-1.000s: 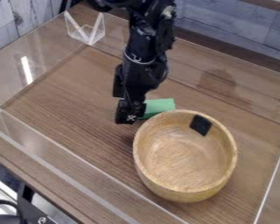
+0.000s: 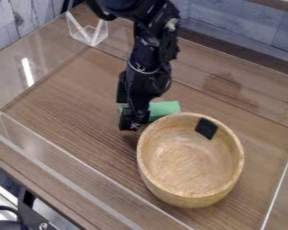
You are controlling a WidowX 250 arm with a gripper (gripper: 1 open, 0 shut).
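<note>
The black arm reaches down from the top centre, and its gripper (image 2: 134, 115) is low over the wood surface, at the left end of a green object (image 2: 161, 110). The dark fingers overlap that object in this view, and whether they touch or grip it is unclear. Just in front and to the right stands a large tan bowl (image 2: 189, 184), with a black rectangle (image 2: 207, 128) at its back right rim.
The wooden surface (image 2: 62, 117) is clear to the left and to the back right. A clear plastic piece (image 2: 86, 29) sits at the top left edge. Dark cables lie off the surface at the bottom left.
The gripper has shifted very slightly at the green object's left end. The bowl and green object look nearly unmoved.
</note>
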